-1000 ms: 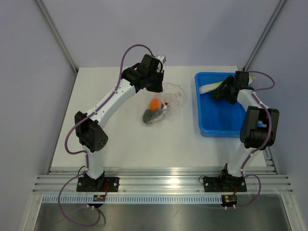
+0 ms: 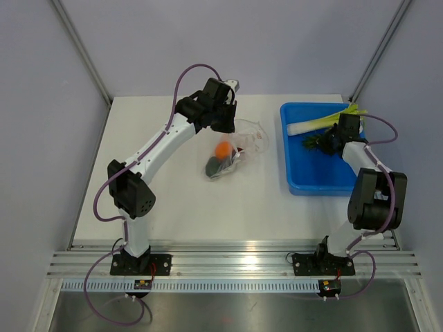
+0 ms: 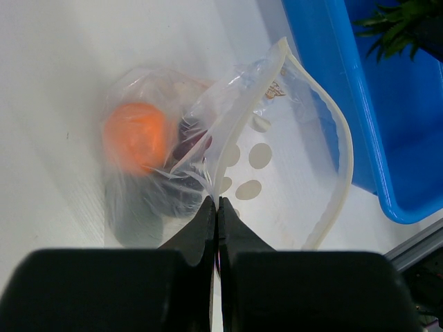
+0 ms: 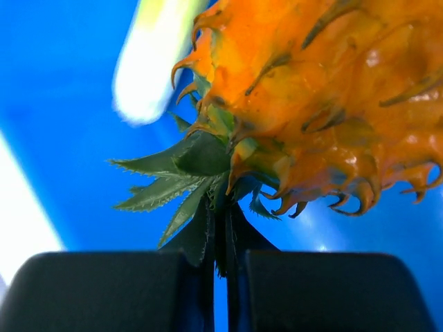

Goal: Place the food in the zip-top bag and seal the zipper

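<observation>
A clear zip bag [image 2: 252, 138] lies mid-table, holding an orange food [image 3: 135, 135] and dark items, blurred through the plastic. My left gripper is shut on the bag's edge, holding the mouth partly raised. My right gripper is shut on the leafy crown of an orange spiky fruit [image 4: 325, 90], over the blue bin [image 2: 299, 185]. Beside the fruit, a pale leek-like stalk [image 4: 145, 69] lies in the bin.
The white table [image 2: 159, 207] is clear around the bag, especially in front. The bin takes up the right side, close beside the bag's mouth.
The right arm has shifted slightly right and toward the front over the bin, uncovering more of the stalk. The left arm and bag have stayed still.
</observation>
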